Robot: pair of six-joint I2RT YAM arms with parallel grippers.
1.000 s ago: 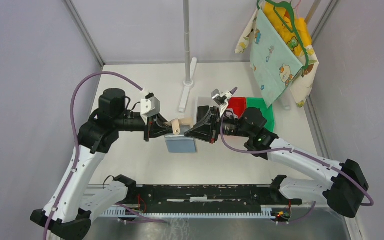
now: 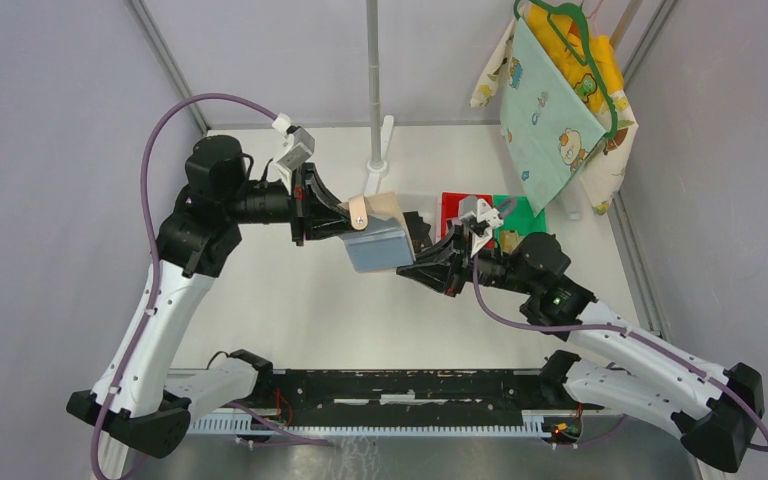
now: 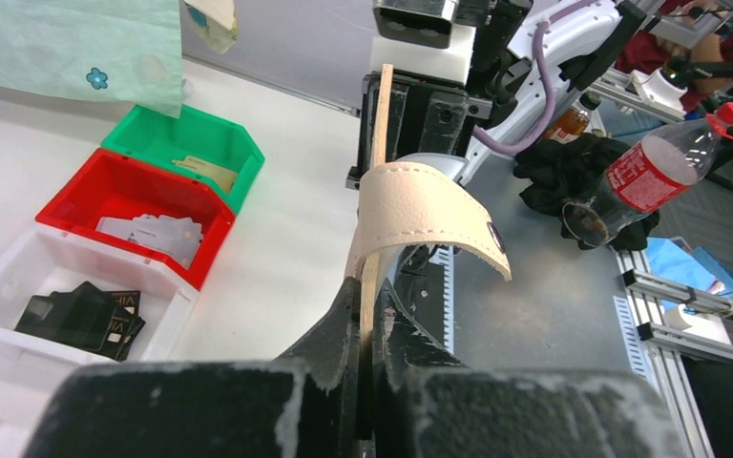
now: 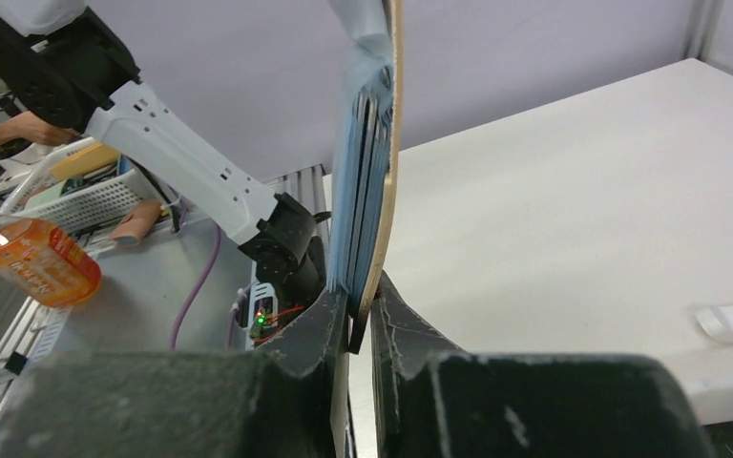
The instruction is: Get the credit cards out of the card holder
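Observation:
The card holder (image 2: 375, 245), blue with a beige leather back and strap, is held in the air between both grippers. My left gripper (image 2: 345, 220) is shut on its upper left edge; in the left wrist view the leather strap (image 3: 420, 210) rises above the fingertips. My right gripper (image 2: 410, 268) is shut on the holder's lower right part; in the right wrist view several thin layers (image 4: 363, 191) stand between the blue side and the leather, above the fingertips. Whether these layers are cards cannot be told.
A white bin (image 3: 0, 267) with dark cards, a red bin (image 3: 91, 191) with light cards and a green bin (image 3: 234, 143) stand behind. Cloths (image 2: 550, 110) hang at back right. The table front (image 2: 340, 320) is clear.
Over the last second the right gripper has moved rightward. The holder rose in the top view.

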